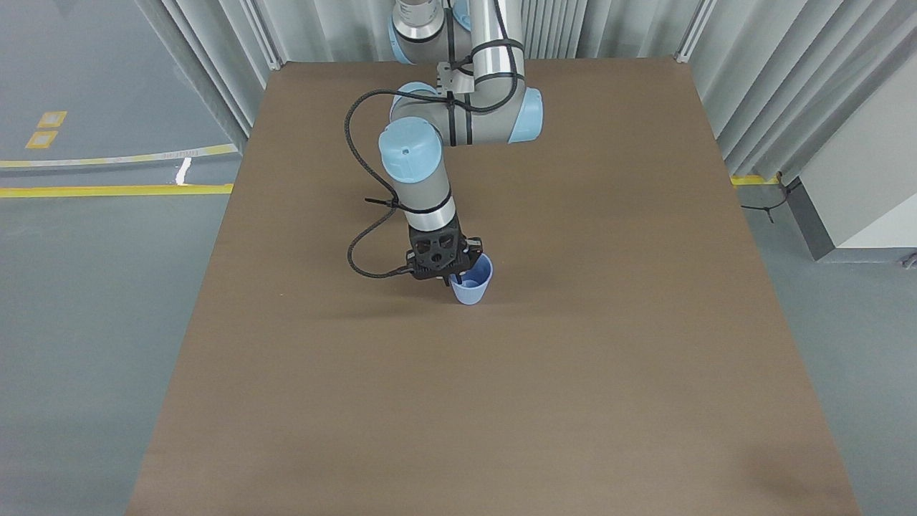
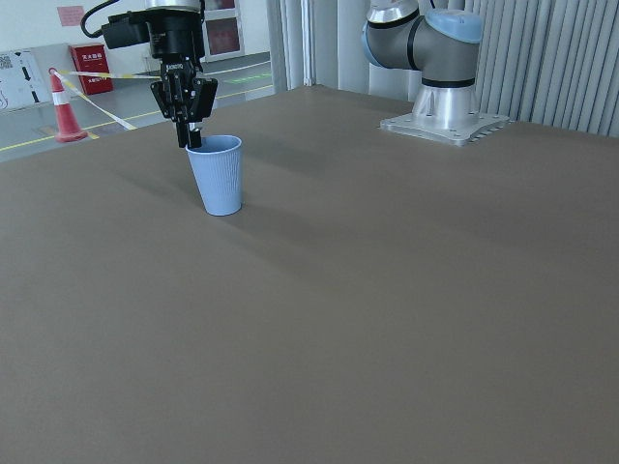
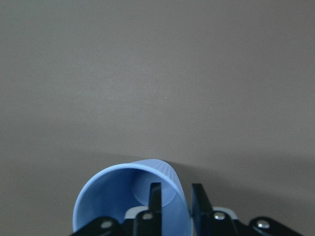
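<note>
A light blue ribbed cup stands on the brown table, just below my black gripper in the front view. From the left, the cup looks upright, with my fingertips at its rim. In the wrist view one finger sits over or inside the cup and the other just outside its right wall, so the rim lies between them. I cannot tell whether they grip it.
The table top around the cup is otherwise clear. A robot base stands at the back edge, with curtains behind it. An orange cone is on the floor off the table.
</note>
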